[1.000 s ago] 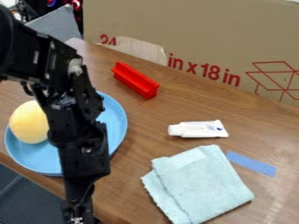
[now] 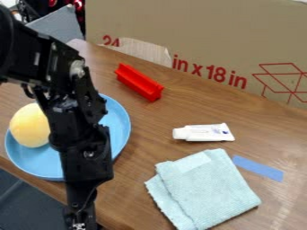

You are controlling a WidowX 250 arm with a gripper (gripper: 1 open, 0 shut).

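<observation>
My black gripper (image 2: 79, 216) reaches down over the near left of the table, in front of a light blue plate (image 2: 117, 126); its fingertips are at the bottom edge of the view, too dark to tell how they stand. A yellow round object (image 2: 30, 124) rests on the plate, left of my arm. A folded pale cyan cloth (image 2: 202, 190) lies to the right, and a white tube (image 2: 203, 132) lies behind it.
A red object (image 2: 138, 82) lies behind the plate. A blue strip (image 2: 257, 168) is beside the cloth. A large cardboard box (image 2: 210, 36) walls off the back. Bare wood lies between plate and tube.
</observation>
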